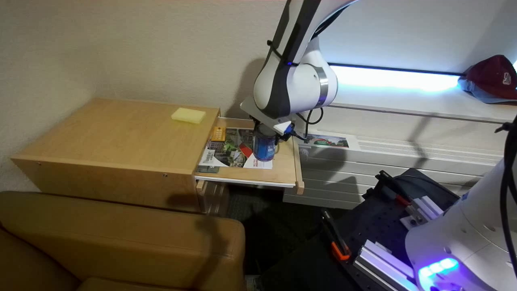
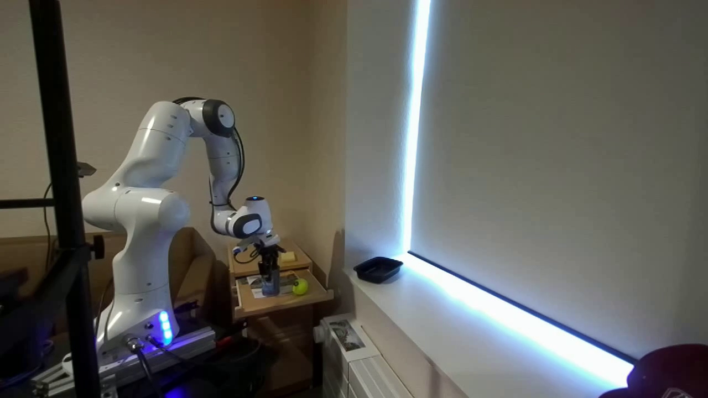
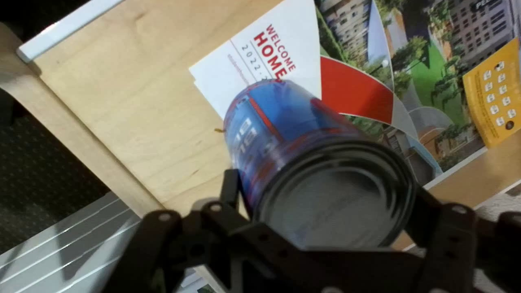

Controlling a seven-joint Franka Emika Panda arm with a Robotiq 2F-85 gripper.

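Observation:
A blue can with red stripes and a dark metal lid (image 3: 337, 205) stands upright, or nearly so, on the pulled-out drawer board. In the first exterior view the can (image 1: 264, 148) is partly covered by the arm's hand. My gripper points down over the can, with one black finger (image 3: 229, 188) at its left side and the other by its right edge in the wrist view. The fingers sit close against the can; whether they press on it cannot be told. The second exterior view shows the gripper (image 2: 269, 265) above the can (image 2: 270, 286).
A printed leaflet (image 1: 232, 150) and an orange card (image 1: 218, 133) lie on the drawer. A yellow-green ball (image 2: 300, 286) rests beside the can. The cabinet top holds a yellow sponge (image 1: 188, 115). On the sill are a black tray (image 2: 378, 269) and a maroon cap (image 1: 494, 77).

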